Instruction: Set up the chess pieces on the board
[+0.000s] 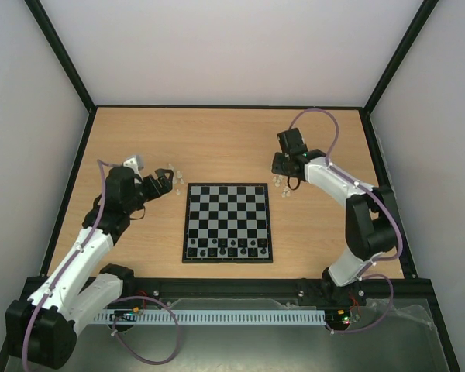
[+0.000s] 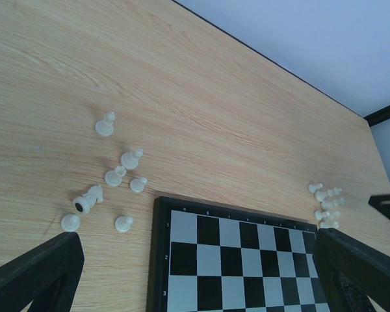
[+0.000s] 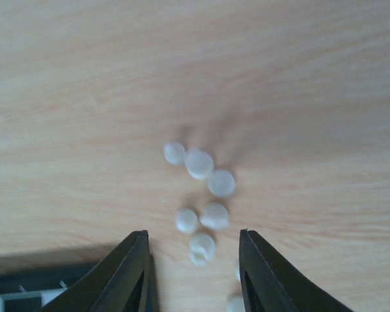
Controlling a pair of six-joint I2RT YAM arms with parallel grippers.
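Observation:
The chessboard (image 1: 227, 221) lies at the front middle, dark pieces (image 1: 232, 252) along its near rows. White pieces (image 2: 131, 160) lie loose left of it; my open left gripper (image 1: 163, 182) is above them, nothing between its fingers in the left wrist view. My right gripper (image 1: 279, 167) is above a second white group (image 3: 199, 164) beside the board's right side. Its fingertips stand apart in the right wrist view, with white pieces visible beyond and below them. That view is blurred.
Bare wooden table (image 1: 225, 139) stretches behind the board and toward both sides. Dark frame edges and pale walls bound the table at back and sides.

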